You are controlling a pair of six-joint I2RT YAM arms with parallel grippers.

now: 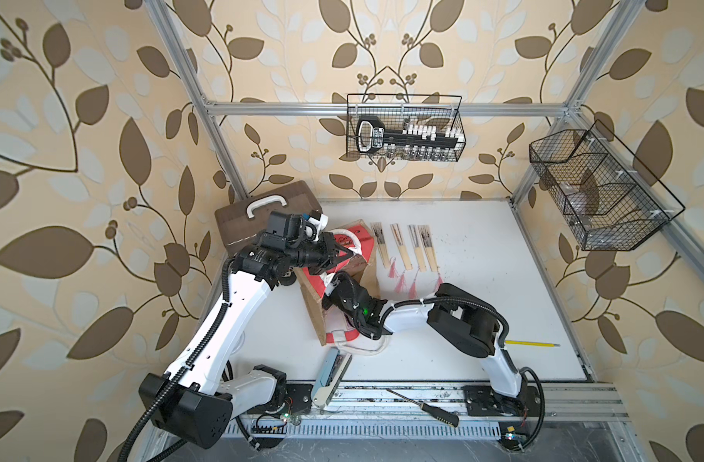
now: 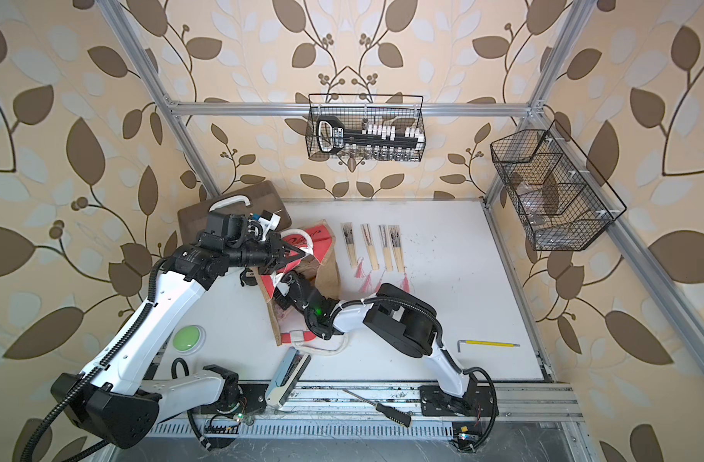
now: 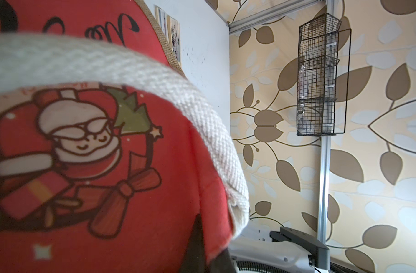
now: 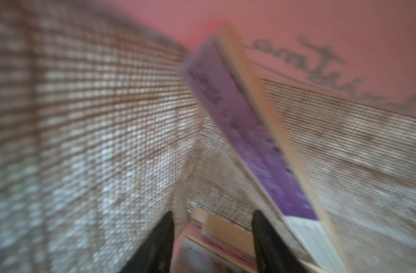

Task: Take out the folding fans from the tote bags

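Observation:
A red and tan tote bag stands with its mouth held wide on the table's left half. My left gripper is shut on the red cloth of its rim, near the white handle. My right gripper is inside the bag, fingers parted. Beyond and between these fingers lie wooden-edged folding fans at the bag's bottom. A purple-faced fan leans against the woven wall, to the right of the fingers. Several folding fans with pink tassels lie in a row on the table.
A brown case stands at the back left. A blue stapler-like tool lies at the front edge, with a screwdriver on the rail. The table's right side is mostly clear, apart from a yellow hex key.

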